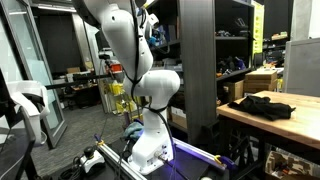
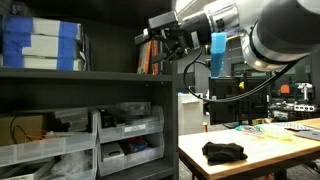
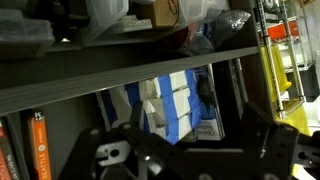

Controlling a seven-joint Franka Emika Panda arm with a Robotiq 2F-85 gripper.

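Note:
My gripper is high up, in front of the upper shelf of the dark shelving unit, close to a row of upright books. In the wrist view its dark open fingers reach in from the bottom edge, with nothing held between them. Beyond them are stacked white-and-blue boxes. Orange-spined books stand at the left of that view. In exterior view 1 the gripper is only partly seen near the top edge.
The dark shelf board runs below the boxes, with clear plastic bins on a lower level. A black cloth lies on the wooden table. Much of the tabletop around it is bare.

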